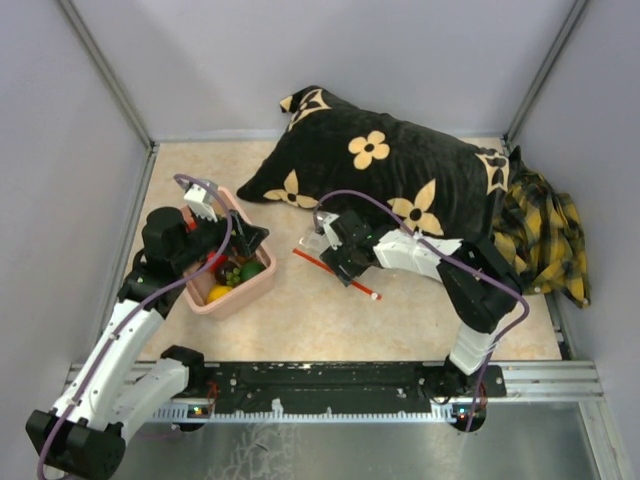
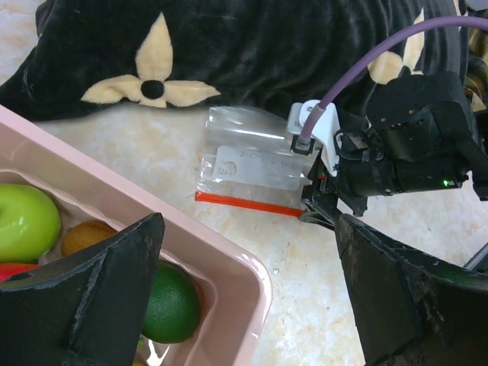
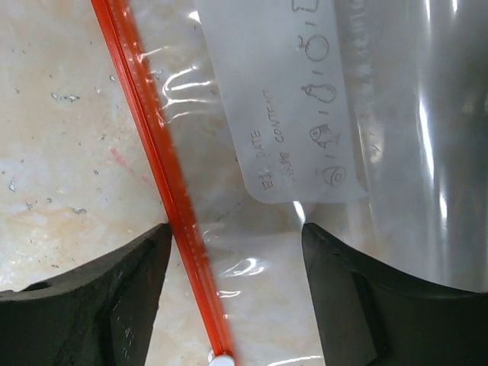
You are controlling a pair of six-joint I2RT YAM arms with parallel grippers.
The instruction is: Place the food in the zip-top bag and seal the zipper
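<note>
The clear zip bag [image 2: 248,168] with its red zipper [image 3: 152,145] lies flat on the table in front of the cushion. My right gripper is low over the zipper edge, open, the zipper running beside its left finger. My left gripper [image 1: 245,235] is open above the pink bin [image 1: 265,282], which holds toy food, including a green apple [image 2: 23,225], a green round fruit [image 2: 164,305] and a yellow fruit [image 1: 218,293].
A black flowered cushion [image 1: 350,180] fills the back. A yellow-black plaid cloth [image 1: 540,240] lies at the right. Bare table [image 1: 310,320] is free at the front middle.
</note>
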